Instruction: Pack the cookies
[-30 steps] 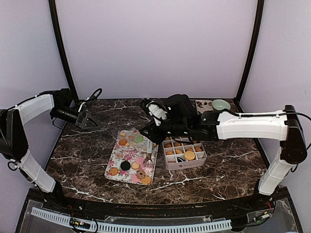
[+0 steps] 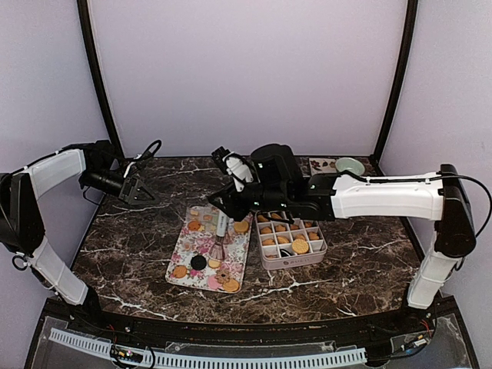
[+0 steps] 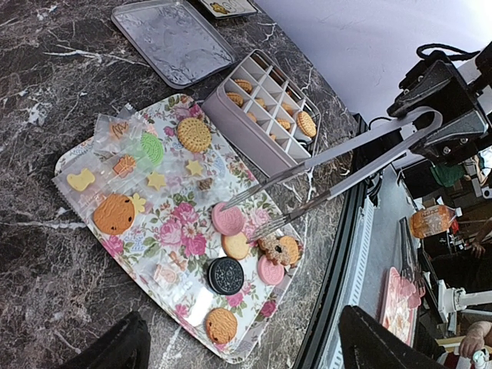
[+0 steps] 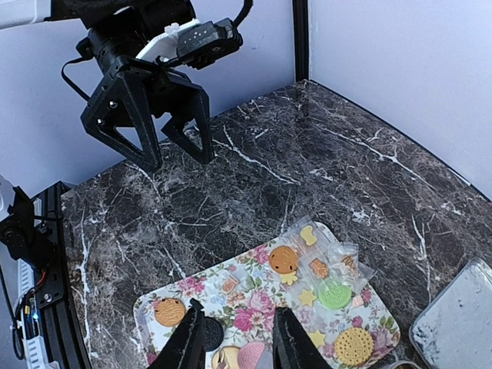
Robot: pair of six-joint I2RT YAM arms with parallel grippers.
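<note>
A floral mat (image 2: pixel 184 254) holds assorted cookies and bagged pieces. Over its middle, my right gripper holds metal tongs, their long tips apart around a pink cookie (image 3: pixel 229 219) and a tan one (image 3: pixel 235 246). A black cookie (image 3: pixel 225 275) lies nearby. The divided box (image 2: pixel 292 257) right of the mat has cookies in several compartments. My left gripper (image 2: pixel 138 188) stands open above the table at the left, clear of the mat.
A metal tray (image 3: pixel 173 38) lies behind the mat, and a green round dish (image 2: pixel 350 164) sits at the back right. The table left of the mat is clear.
My right gripper has moved left over the mat, away from the box. The left arm and the box stay where they were.
</note>
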